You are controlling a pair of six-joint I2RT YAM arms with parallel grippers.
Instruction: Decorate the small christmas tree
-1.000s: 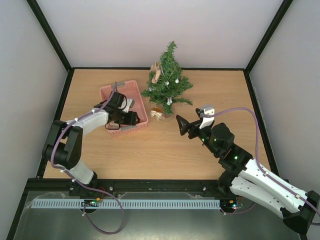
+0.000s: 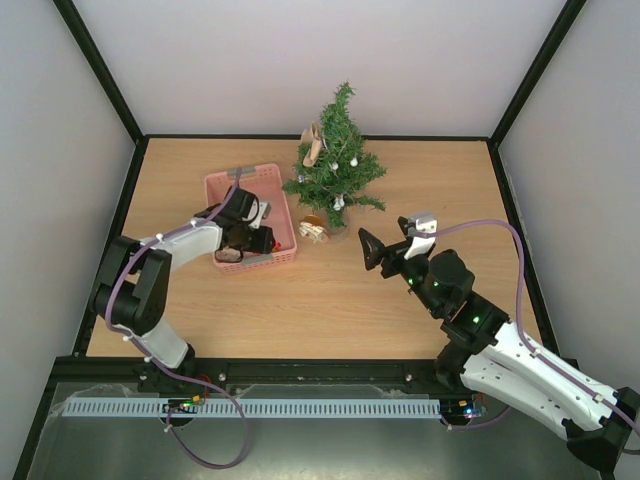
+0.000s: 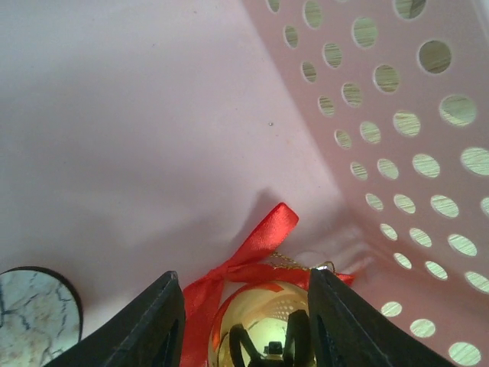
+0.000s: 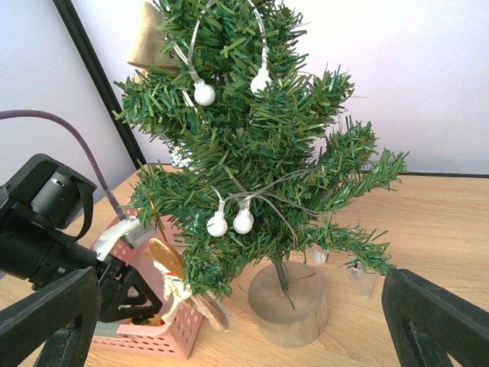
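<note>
The small green tree [image 2: 340,165] stands at the back of the table, wearing white bulbs and hanging ornaments. Inside the pink basket [image 2: 214,188], my left gripper is partly open. A shiny gold ornament [image 3: 263,306] with a red ribbon [image 3: 267,233] lies between and below its fingers; whether they touch it cannot be told. A round marbled disc [image 3: 38,317] rests on the basket floor beside them. My right gripper is open and empty, pointing at the tree from the front right.
A pale figure ornament [image 2: 314,231] with a brown top hangs low on the tree, close to the basket's right wall. Clear ornaments [image 4: 361,279] show under the right branches. The table's front and right are free.
Over the last second the left arm and the basket have shifted slightly right. The right gripper has moved a little right too. The tree stands still.
</note>
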